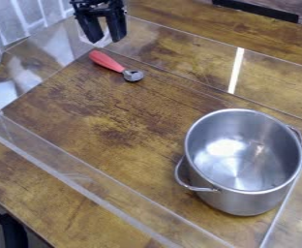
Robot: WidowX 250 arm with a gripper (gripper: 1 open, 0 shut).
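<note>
A black gripper (105,31) hangs at the top left of the camera view, its fingers apart and empty. Below it on the wooden table lies a utensil (109,62) with a red handle and a round metal end pointing toward the lower right. A large steel pot (240,159) with side handles stands at the lower right.
The wooden table (96,145) is clear in its middle and lower left. Clear plastic edging runs along the left side and across the upper right. A white tape strip (238,70) lies at the upper right.
</note>
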